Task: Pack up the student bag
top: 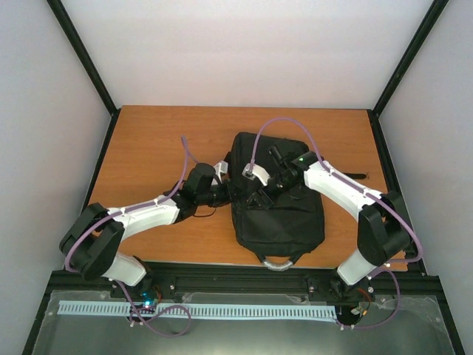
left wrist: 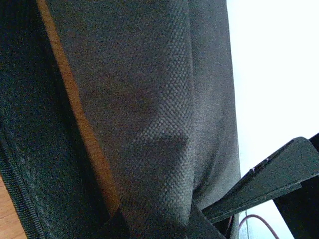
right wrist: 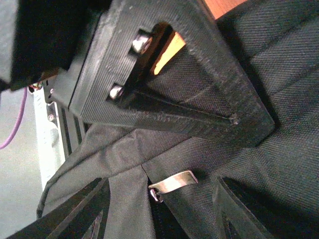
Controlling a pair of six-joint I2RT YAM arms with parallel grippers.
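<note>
The black student bag lies flat on the table, its grey-padded handle toward the front. At the bag's left side, my left gripper is shut on a fold of its dark fabric, which fills the left wrist view. My right gripper is over the bag, just right of the left one. In the right wrist view its fingers stand open on either side of a metal zipper pull, with nothing clamped between them. What lies inside the bag is hidden.
A black strap sticks out from the bag's right side onto the wooden table. Table to the left and behind is clear. The two grippers are very close together.
</note>
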